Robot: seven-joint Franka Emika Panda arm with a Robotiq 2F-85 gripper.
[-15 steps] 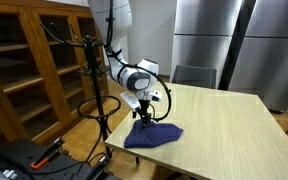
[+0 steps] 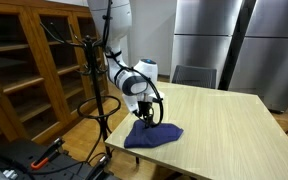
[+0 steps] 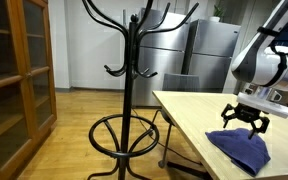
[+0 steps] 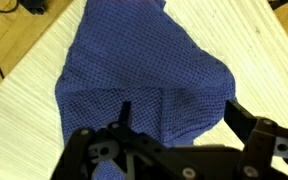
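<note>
A dark blue cloth point(image 4: 144, 65) lies rumpled on the pale wooden table, a fold running across it in the wrist view. Exterior view 1 shows the same cloth point(image 2: 154, 134) close to the table's left edge, and in exterior view 2 the cloth point(image 3: 246, 150) rests at the table's near side. My gripper points down over the cloth, its fingers apart on either side of a crease. Nothing is held between the fingers. Whether the fingertips touch the fabric, I cannot tell.
A black coat stand point(image 3: 126, 110) rises from the floor beside the table. A dark chair point(image 2: 194, 77) stands at the table's far side. Bare tabletop point(image 2: 224, 120) stretches widely to the right of the cloth in exterior view 1.
The arm has shifted slightly left in exterior view 1, and its gripper has turned a little. The cloth looks unmoved.
</note>
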